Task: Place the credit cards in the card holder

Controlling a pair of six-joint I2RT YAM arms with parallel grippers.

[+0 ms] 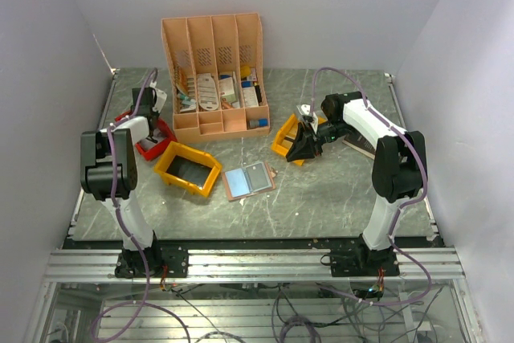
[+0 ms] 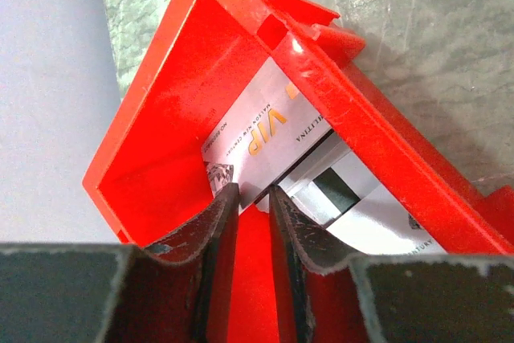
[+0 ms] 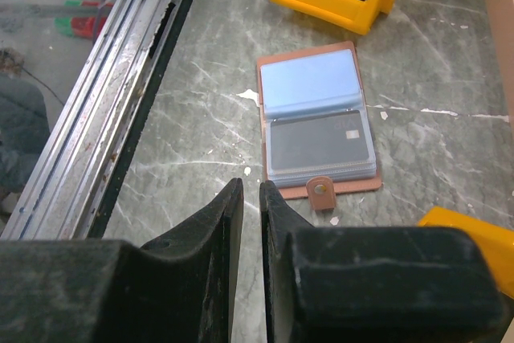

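Observation:
My left gripper is open, fingertips down inside the red box (image 1: 162, 138), at the lower edge of a white VIP card (image 2: 257, 126); more white cards (image 2: 377, 222) lie under it along the box wall. The card holder (image 1: 249, 181) lies open at table centre, with a blue sleeve (image 3: 309, 82) and a clear one (image 3: 317, 146). My right gripper hangs over the table right of the holder, with a narrow gap between its fingertips and nothing in it.
A yellow bin (image 1: 207, 181) stands left of the holder, another (image 1: 281, 140) at right. A tan organiser (image 1: 209, 130) with stationery fills the back middle. The front centre of the table is clear.

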